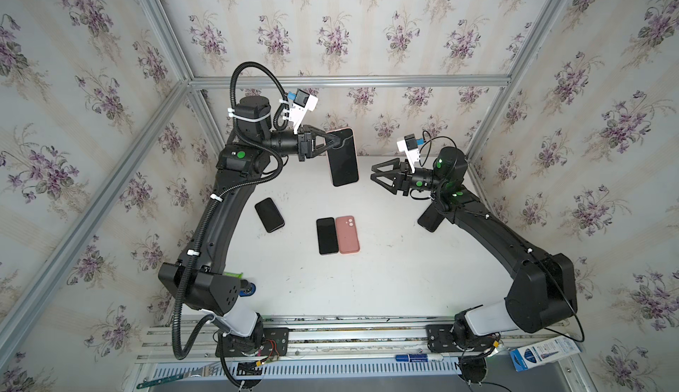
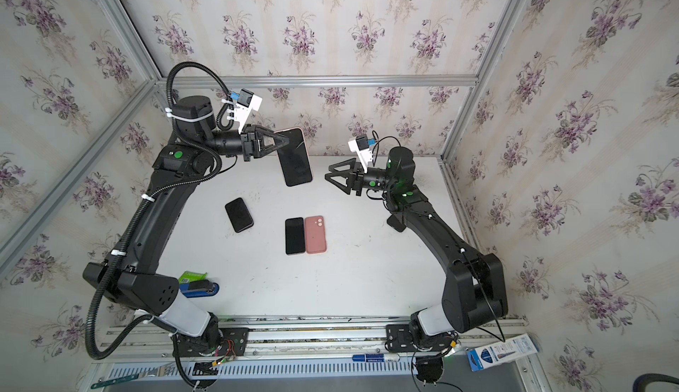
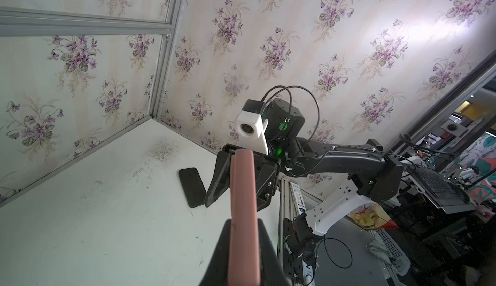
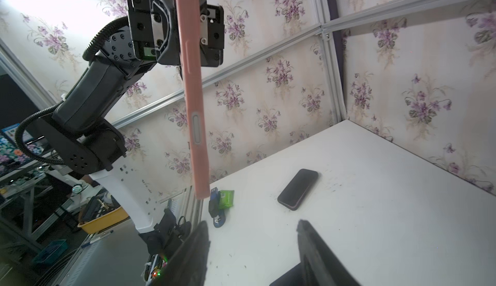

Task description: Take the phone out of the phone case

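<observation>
My left gripper is shut on the top of a phone in a pink case, held upright in the air with its dark screen toward the top cameras. In the left wrist view the case's pink edge fills the middle; in the right wrist view it hangs above and ahead of my right gripper. The right gripper, with its fingers apart and empty, is a short way right of the held phone in both top views.
On the white table lie a black phone beside an empty-looking pink case, another phone at left and one at right, partly behind the right arm. Green and blue items sit at the front left.
</observation>
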